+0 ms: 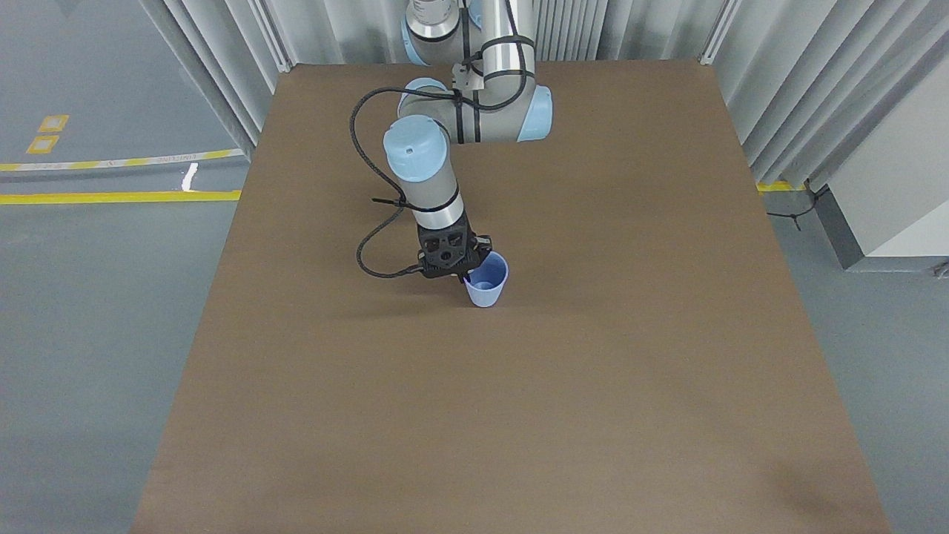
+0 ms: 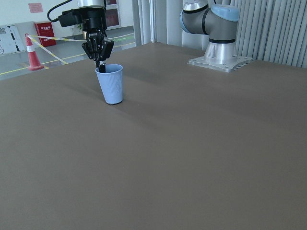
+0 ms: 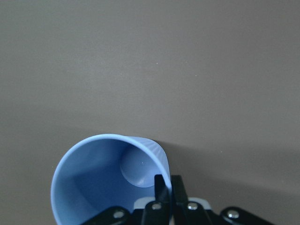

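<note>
A light blue plastic cup [image 1: 485, 289] is upright at mid table in the front view, just under the black gripper [image 1: 463, 274]; the left view also shows the cup [image 2: 111, 88] with the gripper [image 2: 101, 66] at its rim. In the wrist view the cup [image 3: 98, 178] fills the lower left, empty inside, and the gripper is shut on its wall, one finger inside and one outside. Whether the cup's base touches the table is hard to tell.
The brown tabletop [image 1: 498, 418] is otherwise bare, with wide free room around the cup. The arm's base [image 2: 219, 62] stands at the back of the table, with pleated curtains behind it.
</note>
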